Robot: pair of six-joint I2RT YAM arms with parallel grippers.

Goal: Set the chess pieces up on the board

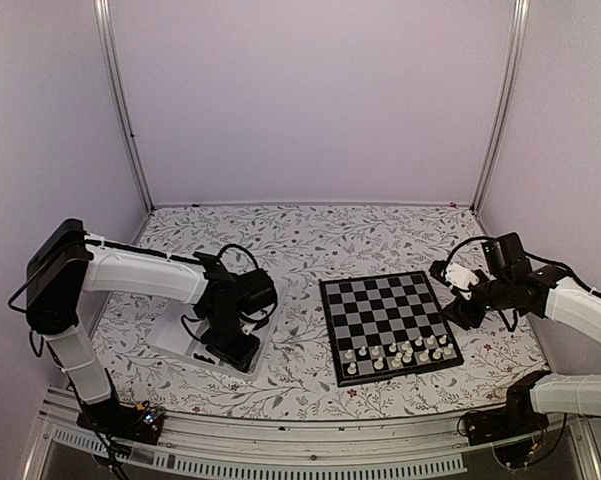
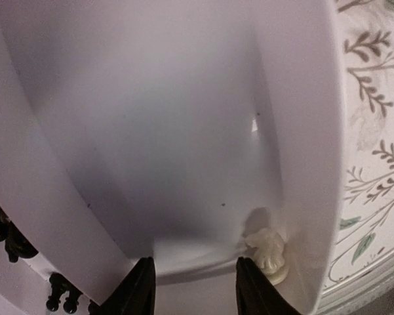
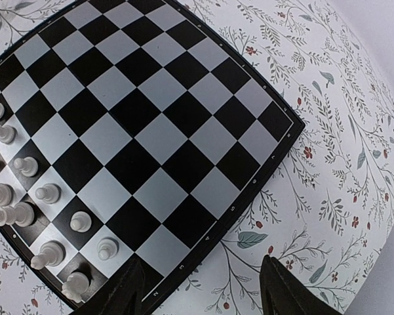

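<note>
Low over the white tray (image 1: 170, 348) at the left is my left gripper, its fingers apart with nothing between them. A single white chess piece (image 2: 270, 254) lies in the tray's corner compartment, beside and partly behind the right finger in the left wrist view. Black pieces (image 2: 64, 294) show in a neighbouring compartment. On the chessboard (image 1: 378, 310), several white pieces (image 3: 47, 193) stand along the near rows. My right gripper hangs off the board's right edge, fingers apart, holding nothing.
The far part of the board is bare. Patterned cloth (image 1: 300, 330) lies clear between tray and board. Side walls stand close beyond both arms, and a metal rail (image 1: 280, 425) runs along the front edge.
</note>
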